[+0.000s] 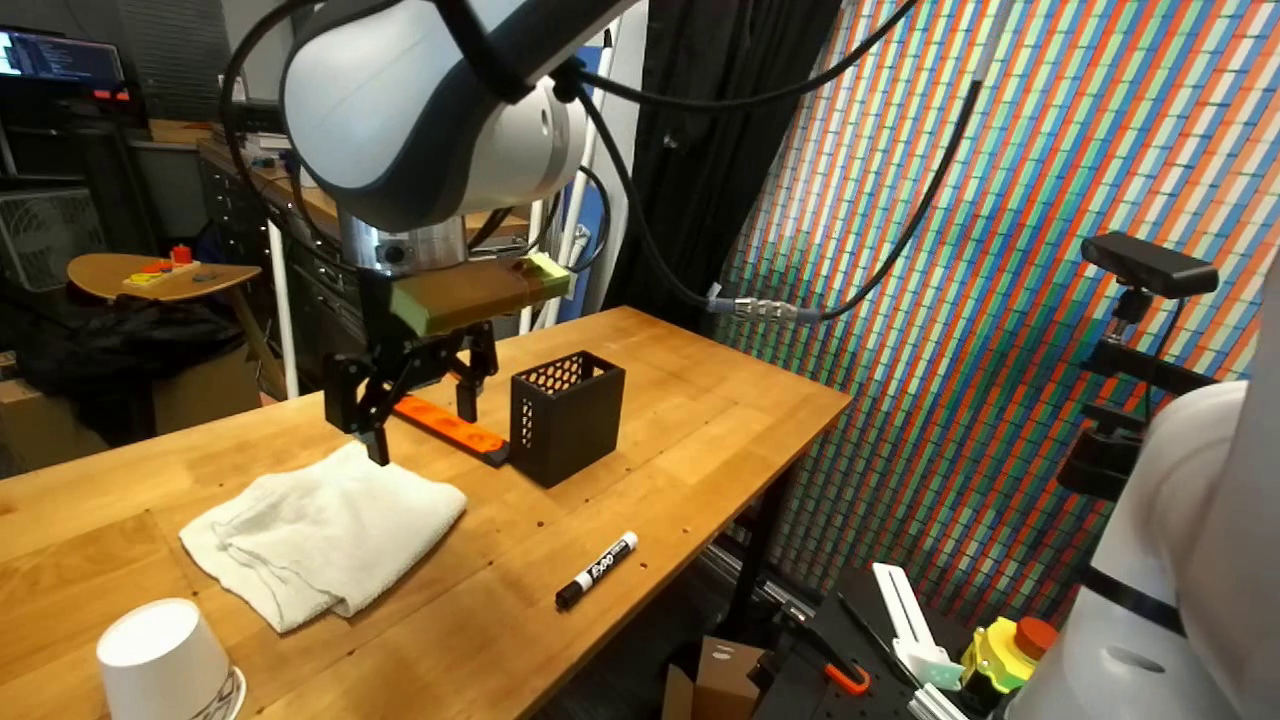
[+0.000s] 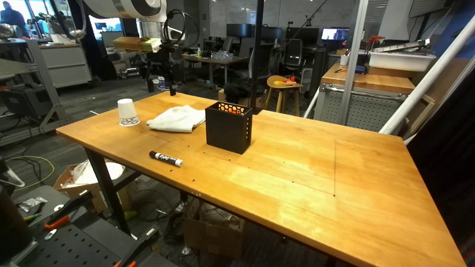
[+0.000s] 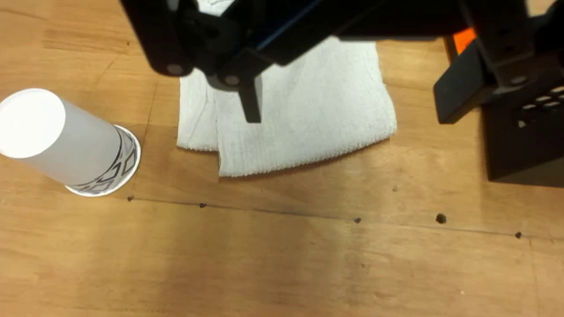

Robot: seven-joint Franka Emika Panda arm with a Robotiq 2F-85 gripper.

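Above the table my gripper (image 1: pixel 422 428) stands open, its two black fingers spread wide with nothing between them. In the wrist view, one fingertip (image 3: pixel 251 108) overlaps the folded white towel (image 3: pixel 312 116), while the other is to its right, near the black box. That towel lies flat on the wood, apart from everything else. The black box (image 1: pixel 567 420) with honeycomb cutouts stands upright, and an orange and black object (image 1: pixel 450 424) lies behind it. A white paper cup (image 3: pixel 87 145) stands upside down left of the towel. A black and white marker (image 2: pixel 166 158) rests near the table's edge.
The wooden table (image 2: pixel 311 187) is bare over a wide stretch beyond the box, on the right in exterior view 2. A wooden stool (image 2: pixel 283 84) stands on the floor behind it. Cables hang beside my arm.
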